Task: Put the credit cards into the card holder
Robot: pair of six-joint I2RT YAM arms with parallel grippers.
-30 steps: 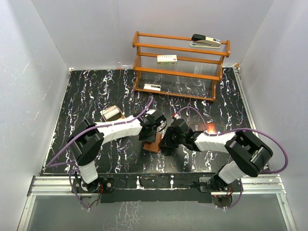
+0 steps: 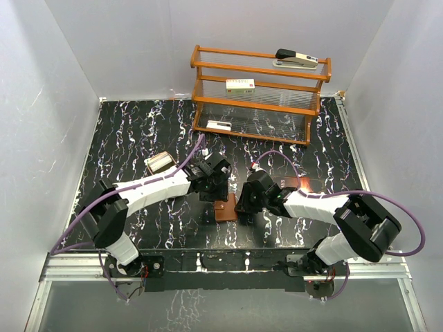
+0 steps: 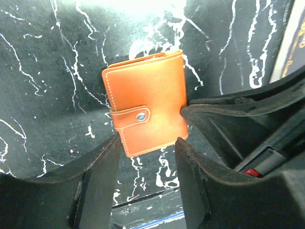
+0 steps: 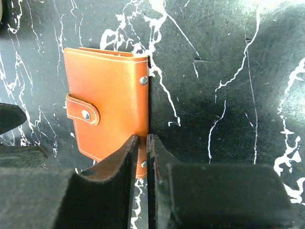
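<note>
The orange card holder (image 3: 147, 100), closed by its snapped strap, lies on the dark marbled table; the top view shows it (image 2: 225, 209) between my two grippers. My right gripper is shut on the spine-side edge of the holder, near its lower end. Above the holder, my left gripper stands open; in the left wrist view the holder's lower part shows beyond its fingers, not gripped. I cannot make out any credit card for certain. No card edge shows at the holder's top opening (image 4: 112, 53).
A wooden-rimmed box (image 2: 160, 163) stands behind my left arm. At the back is a wooden rack (image 2: 256, 105) with a stapler (image 2: 296, 59) and a small box (image 2: 240, 86). An orange flat patch (image 2: 299, 183) lies behind the right arm. The front table is clear.
The holder has shifted slightly right and turned straighter in the top view. My left gripper has risen, and my right gripper has moved a little to the right.
</note>
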